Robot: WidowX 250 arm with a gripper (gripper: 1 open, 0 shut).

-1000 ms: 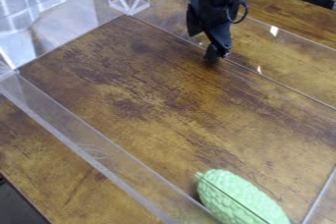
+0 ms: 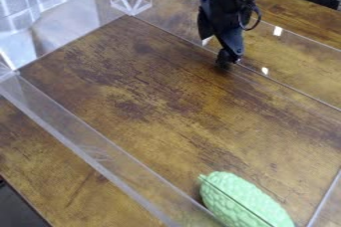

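Note:
My black gripper (image 2: 221, 42) hangs at the top centre, over the back of a clear-walled enclosure. It appears open, though its dark fingers are hard to make out against the wood, and I see nothing held in it. A pale green, textured oblong object (image 2: 242, 199) lies at the bottom right on the wooden floor, well apart from the gripper and partly cut off by the frame edge.
Clear plastic walls (image 2: 80, 143) border the brown wooden floor (image 2: 147, 102), which is bare across the middle and left. A white, patterned cloth or curtain (image 2: 40, 2) is at the upper left.
My gripper has shifted very slightly to the right. The green object has not moved.

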